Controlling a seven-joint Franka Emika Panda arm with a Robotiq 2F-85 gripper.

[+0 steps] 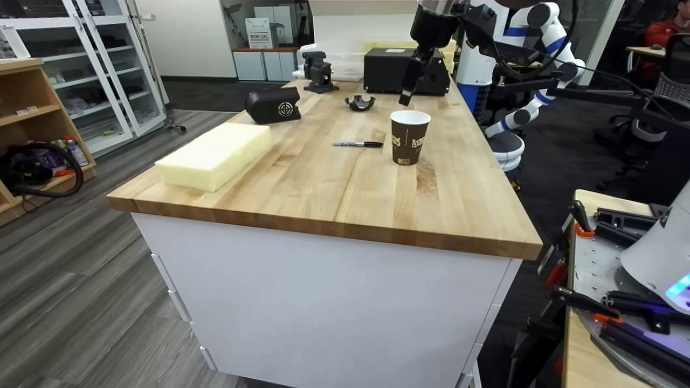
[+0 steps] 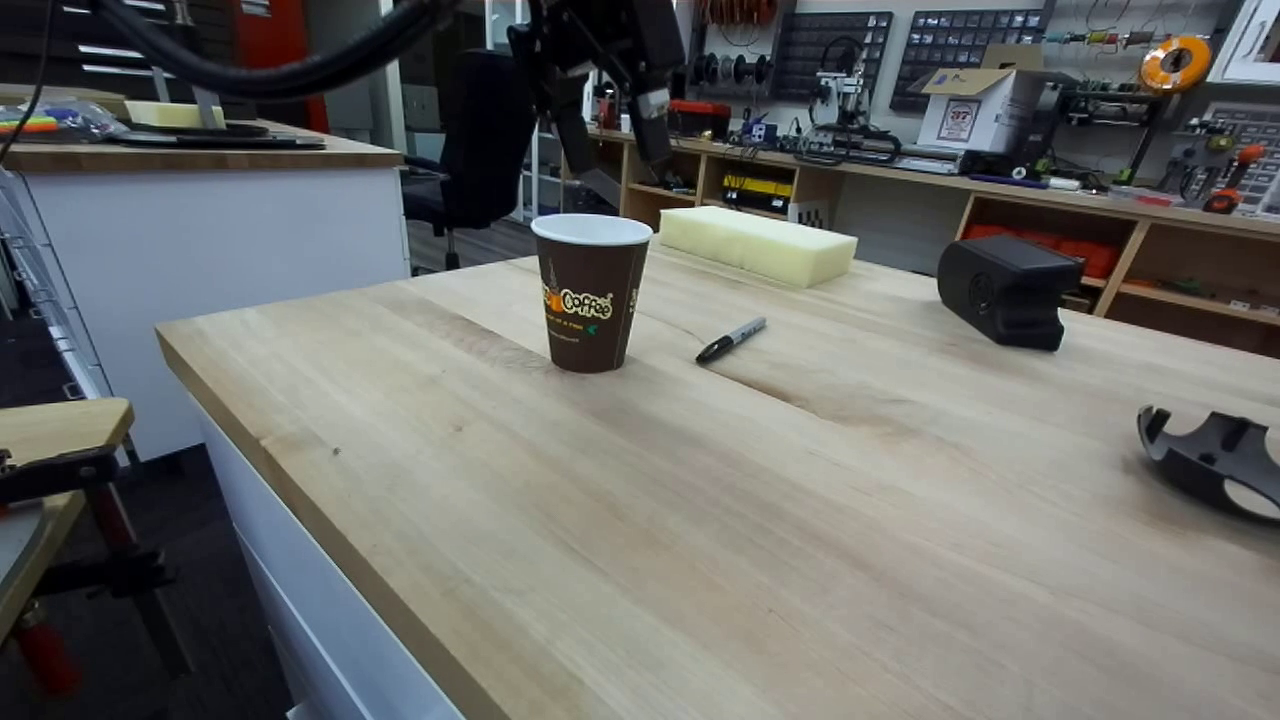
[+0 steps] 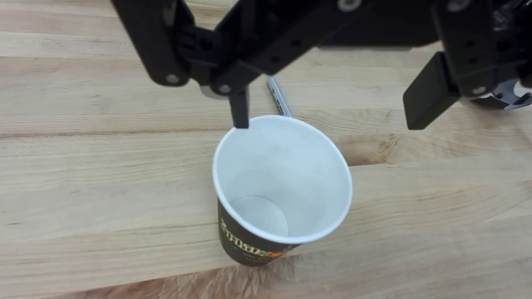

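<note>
A brown paper coffee cup with a white rim stands upright on the wooden table. Looking down into the cup in the wrist view, I see only its bare white inside. A silver marker with a black cap lies flat on the wood, apart from the cup; the cup partly hides this marker from the wrist camera. Above the cup and close to its rim, my gripper hangs open, its two fingers wide apart and nothing between them. From the second exterior view the gripper is also above the cup.
A pale yellow foam block rests at the table's left edge. Farther back are a black speaker-like object, a small curved black part and a black box. The table's front and right areas are clear.
</note>
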